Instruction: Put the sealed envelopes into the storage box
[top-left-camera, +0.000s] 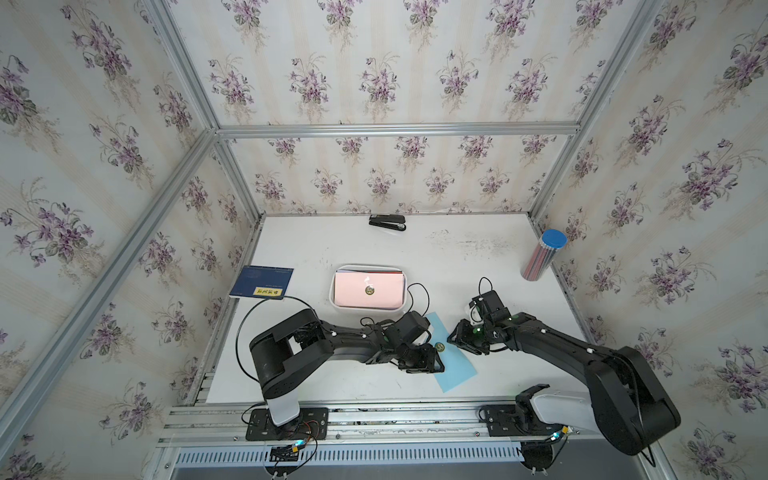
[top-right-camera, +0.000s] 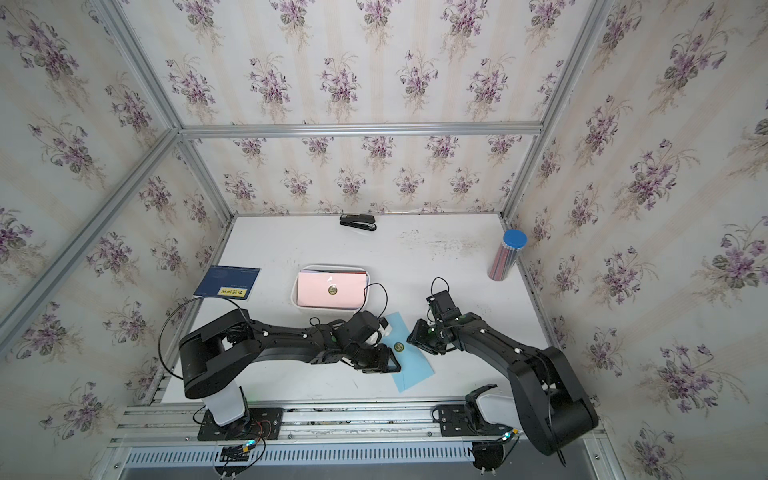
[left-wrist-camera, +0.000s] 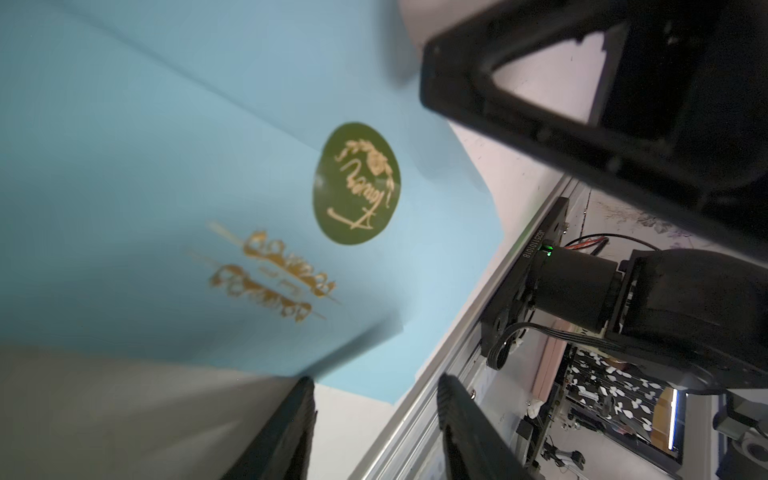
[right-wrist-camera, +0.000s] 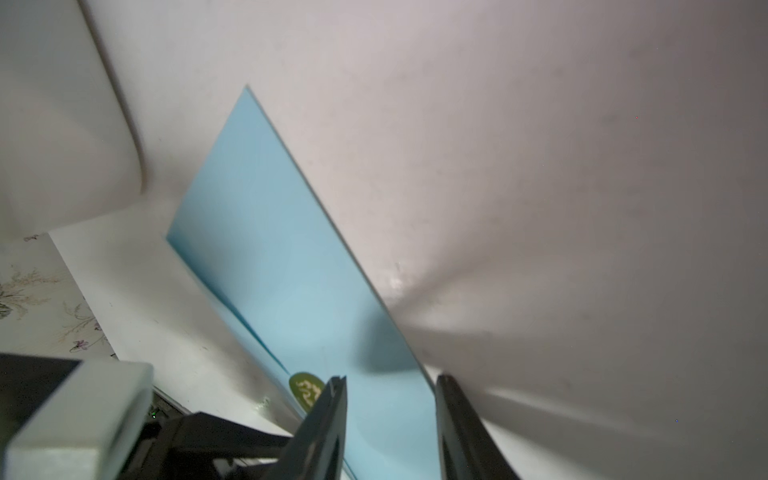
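Note:
A light blue sealed envelope (top-left-camera: 456, 372) with a green round seal (left-wrist-camera: 357, 183) lies between my grippers, near the table's front. My left gripper is low at the envelope; its fingertips show apart over its edge, and whether they grip it cannot be told. My right gripper stands open at the other side, fingers over the envelope's edge. The white storage box (top-left-camera: 334, 288), behind my left arm, holds a pink envelope (top-left-camera: 369, 278) with a seal on top.
A navy folder (top-left-camera: 252, 280) lies at the left edge, a black stapler (top-left-camera: 388, 221) at the back, and a blue-lidded cylinder (top-left-camera: 541, 260) at the right. The back middle of the table has the black stapler on it.

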